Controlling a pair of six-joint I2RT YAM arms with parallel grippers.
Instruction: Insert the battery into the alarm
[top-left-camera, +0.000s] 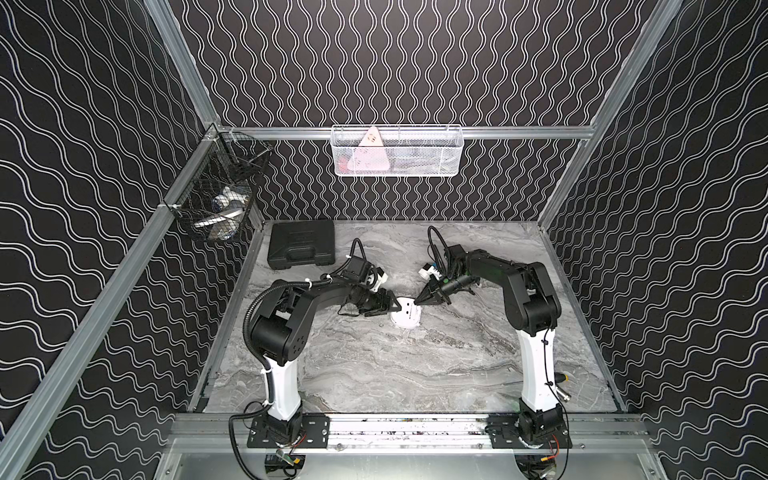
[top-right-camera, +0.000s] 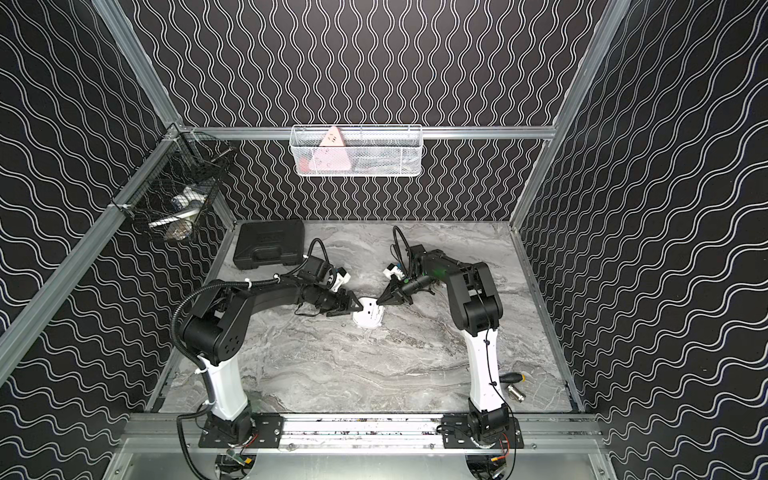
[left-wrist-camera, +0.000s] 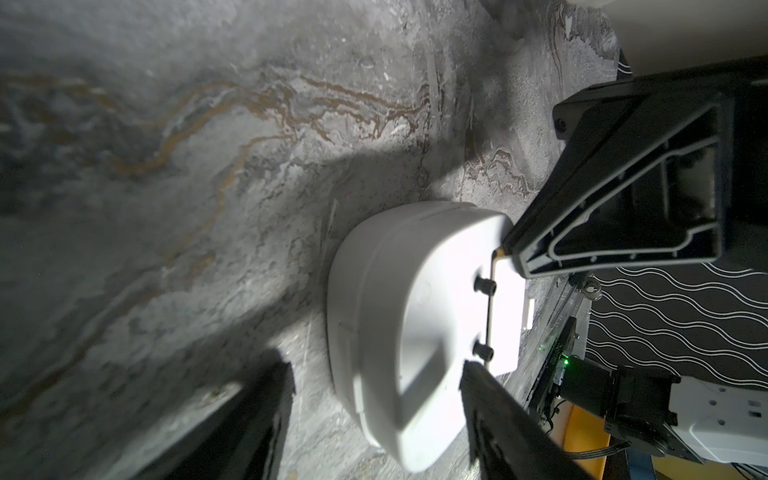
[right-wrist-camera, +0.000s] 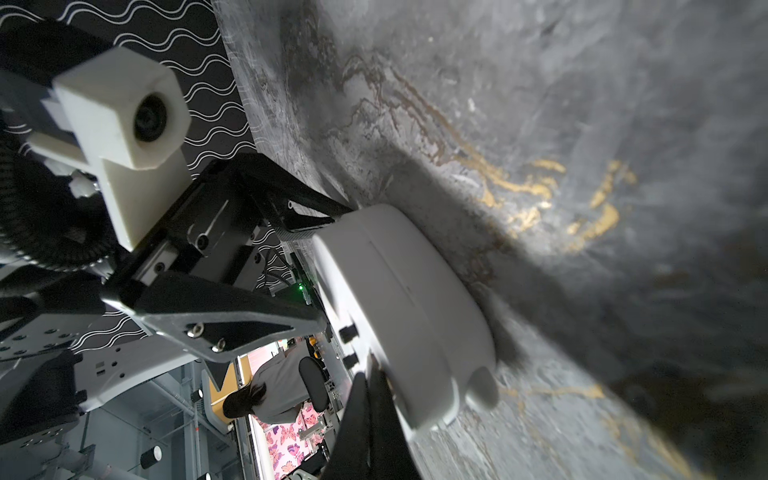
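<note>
The white alarm (top-left-camera: 406, 313) lies on the table between both arms. Its face with two dark studs and a thin slot shows in the left wrist view, beside the alarm's rounded white body (left-wrist-camera: 376, 304). My left gripper is open, with one finger on each side of the alarm's near end; whether the fingers touch it is unclear. My right gripper is shut, its tips against the alarm's face near the studs. Nothing shows between those tips. No battery can be made out; the alarm's inside is hidden.
A black case (top-left-camera: 301, 244) lies at the back left. Near the right arm's base lies a screwdriver (top-right-camera: 510, 377) with a small metal part (top-right-camera: 517, 393) beside it. A white mesh basket (top-left-camera: 397, 152) hangs on the back rail. The front middle of the table is clear.
</note>
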